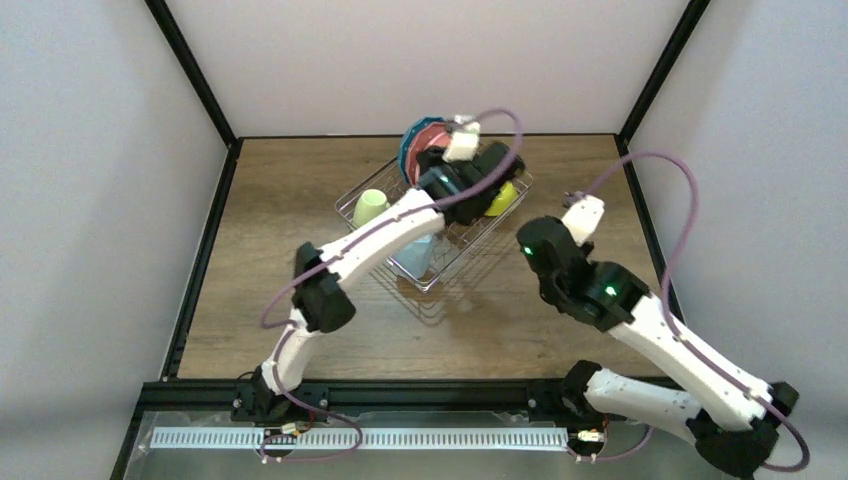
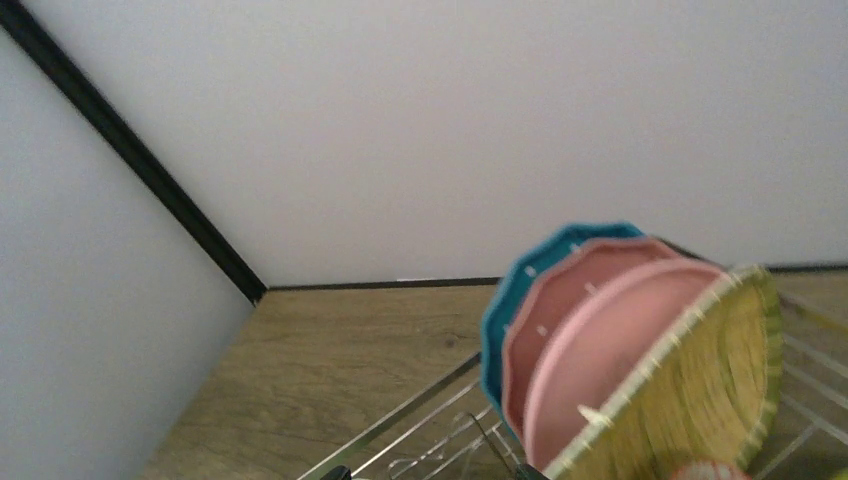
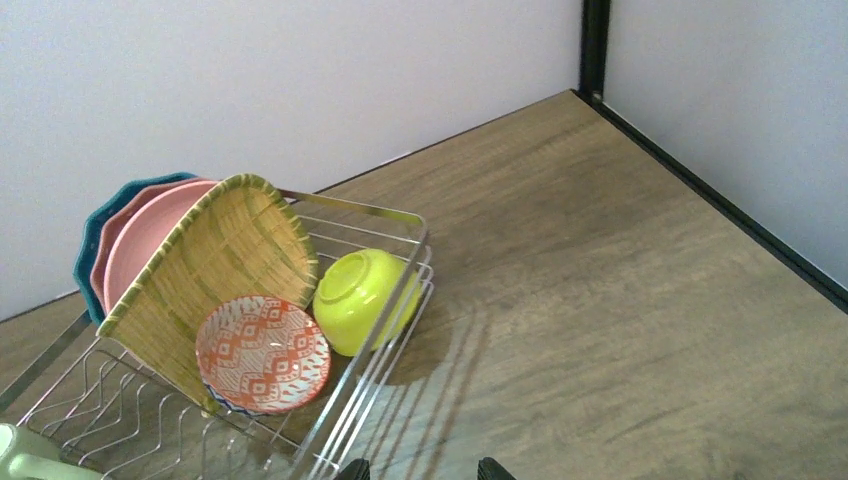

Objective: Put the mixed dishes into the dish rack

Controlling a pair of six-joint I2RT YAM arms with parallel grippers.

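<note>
The wire dish rack (image 3: 350, 206) holds a blue scalloped plate (image 2: 497, 340), a pink scalloped plate (image 2: 520, 350), a smooth pink plate (image 2: 610, 345) and a woven basket (image 3: 225, 260), all on edge. In front of the basket sits an orange-patterned bowl (image 3: 262, 355), beside a lime bowl (image 3: 362, 300) lying tipped. A pale green mug (image 1: 368, 206) and a light blue cup (image 1: 413, 258) are in the rack's nearer left part. Above the rack, my left gripper is open, its fingertips apart and empty. Right of the rack, my right gripper stands open and empty.
The wooden table (image 1: 280, 230) is bare to the left of the rack and in front of it. To the right, only my right arm covers the wood. A white back wall (image 1: 420, 60) rises close behind the plates.
</note>
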